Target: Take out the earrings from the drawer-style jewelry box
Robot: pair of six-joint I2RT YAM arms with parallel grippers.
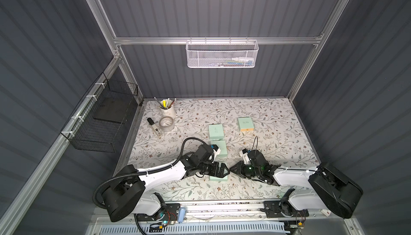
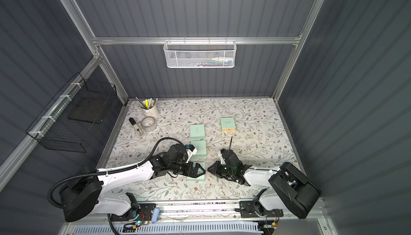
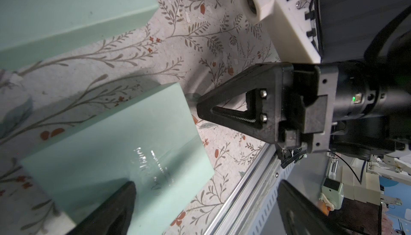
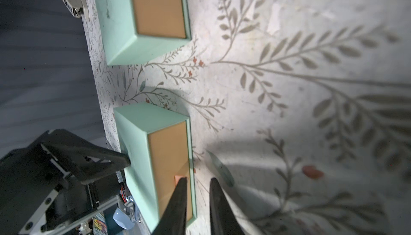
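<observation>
The front mint-green jewelry box (image 3: 124,140) lies on the table, its white lettering partly legible on top. Its tan drawer front (image 4: 169,157) faces right and looks closed, with a small orange tab (image 4: 179,178) showing. My left gripper (image 1: 221,169) is above this box with its fingers apart, blurred at the bottom of its wrist view. Just off the drawer side is my right gripper, its narrow fingers part open near the tab, nothing visibly held; whether they touch the tab I cannot tell. No earrings are in sight.
Behind, two more green boxes (image 1: 220,148) (image 1: 216,131) form a column, and another box (image 1: 245,124) stands farther right. A tape roll (image 1: 166,123), a marker (image 1: 153,126) and a pen cup (image 1: 168,110) occupy the back left. The table's right side is otherwise clear.
</observation>
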